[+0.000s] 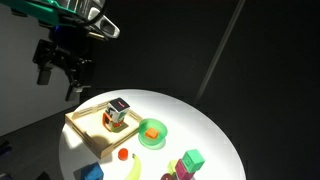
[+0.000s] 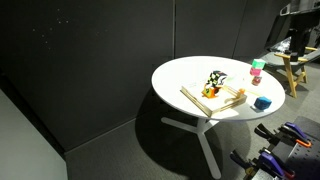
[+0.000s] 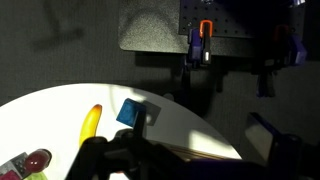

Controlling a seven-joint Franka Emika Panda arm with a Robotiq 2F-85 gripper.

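My gripper (image 1: 58, 86) hangs in the air at the upper left, its two dark fingers wide apart and nothing visible between them. It is above and beside the round white table (image 1: 205, 145), touching nothing there. On the table lie a blue block (image 1: 92, 172), a yellow banana (image 1: 135, 168) and a small red item (image 1: 123, 154). A wooden tray (image 1: 84, 134) holds a white and dark box (image 1: 118, 107) with something orange-red against it. The green bowl (image 1: 162, 144) has an orange piece inside. In the wrist view, the blue block (image 3: 130, 111) and banana (image 3: 91, 121) appear near the table's edge.
A green block (image 1: 193, 160), a pink block (image 1: 182, 171) and a dark red round item (image 3: 38, 160) are grouped near the table's edge. Below the gripper, a perforated plate (image 3: 245, 18) with metal fittings stands apart from the table. The table's far right side is clear.
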